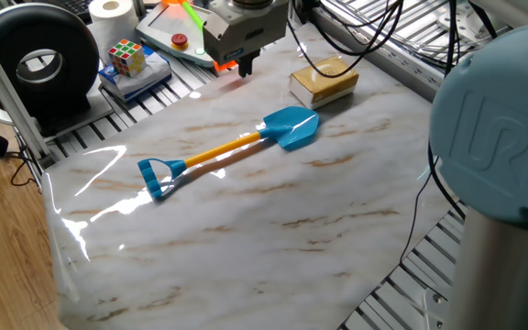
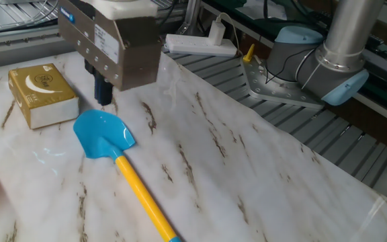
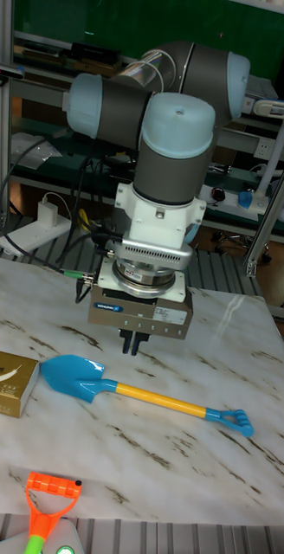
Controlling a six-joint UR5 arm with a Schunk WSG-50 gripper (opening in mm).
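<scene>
A toy shovel with a blue blade, a yellow shaft and a blue handle lies flat on the marbled table. Above the table, apart from the shovel, hangs my gripper, its fingers pointing down. In exterior view 2 the gripper appears behind the blue blade. Exterior view 3 shows two dark fingers close together, nothing visible between them; how far they are apart is hard to judge.
A gold and white box sits beside the blade. Beyond one table edge are a Rubik's cube on a blue-white pack, a paper roll and a black ring-shaped object. In exterior view 1 a cable loops in front of the box. Much of the table is bare.
</scene>
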